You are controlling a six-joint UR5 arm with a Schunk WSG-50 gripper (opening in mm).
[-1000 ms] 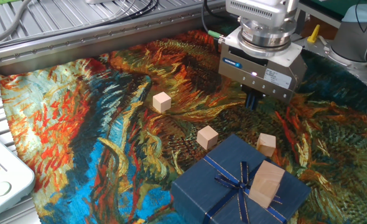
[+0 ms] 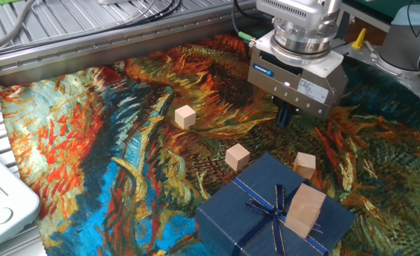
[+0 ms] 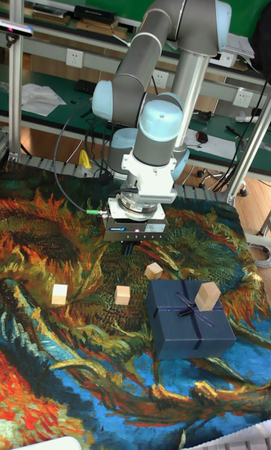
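Observation:
My gripper (image 2: 283,116) hangs over the patterned cloth, its dark fingers together and nothing visible between them; in exterior view 3 the gripper (image 3: 126,248) points down behind the blocks. One wooden cube (image 2: 185,117) lies farthest left on the cloth. Another wooden cube (image 2: 237,157) sits by the far-left side of the blue gift box (image 2: 228,206). Close to the box's far corner is a third wooden block (image 2: 305,166). A taller wooden block (image 2: 306,211) rests on the box lid, against the ribbon bow (image 2: 275,211).
A white device (image 2: 7,199) stands at the left edge. Behind the cloth runs a metal rail (image 2: 89,55) with cables. The arm's base and a yellow cone-shaped piece (image 2: 359,38) are at the back right. Open cloth lies left of the cubes.
My gripper has shifted slightly to the left over the last second. The blocks and the box have not moved.

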